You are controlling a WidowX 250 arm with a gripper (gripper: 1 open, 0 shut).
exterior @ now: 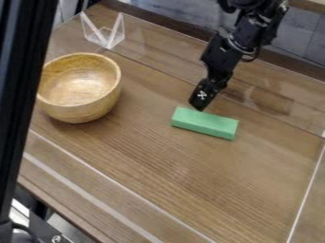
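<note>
The black robot gripper (pixel 203 95) reaches down from the arm at the top of the view, its tip low over the wooden table just behind a green rectangular block (pixel 204 122). It looks open, though its dark fingers are hard to make out; the block lies flat and apart from it. A wooden bowl (pixel 80 87) stands to the left.
A clear wire-like or plastic frame (pixel 105 34) sits at the back left. A grey tiled wall runs behind the table. The front and right of the tabletop (pixel 191 190) are bare.
</note>
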